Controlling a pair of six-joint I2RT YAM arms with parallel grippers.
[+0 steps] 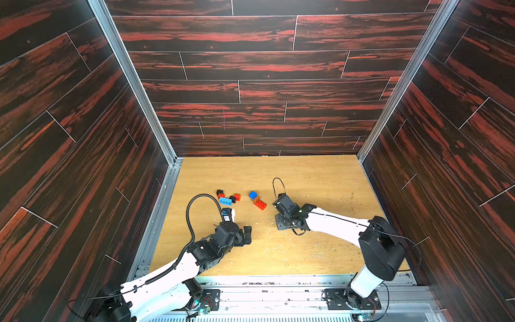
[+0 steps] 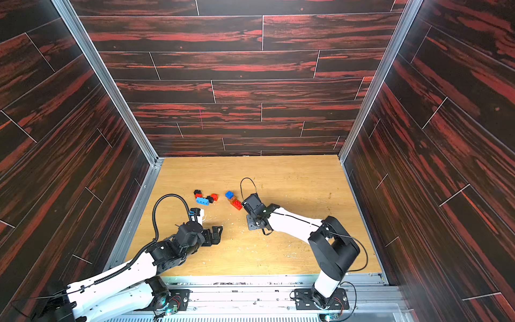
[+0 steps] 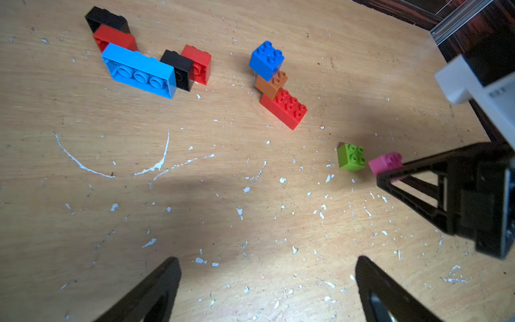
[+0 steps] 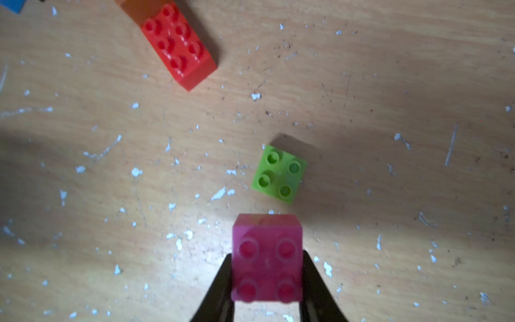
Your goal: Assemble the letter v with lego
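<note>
My right gripper is shut on a pink 2x2 brick (image 4: 266, 257), held above the table (image 3: 225, 204). Just beyond it in the right wrist view lies a green 2x2 brick (image 4: 279, 172). A red long brick (image 3: 283, 109), orange brick (image 3: 269, 84) and blue brick (image 3: 266, 60) form a slanted row at the middle. To their left is a group of a light blue brick (image 3: 138, 72), black bricks (image 3: 106, 20) and red bricks (image 3: 196, 64). My left gripper stands open and empty, fingers spread at the bottom of the left wrist view.
The near middle of the table is bare apart from scuffs. Dark wood-patterned walls (image 1: 257, 86) enclose the back and sides. The right side of the table beyond my right arm is clear.
</note>
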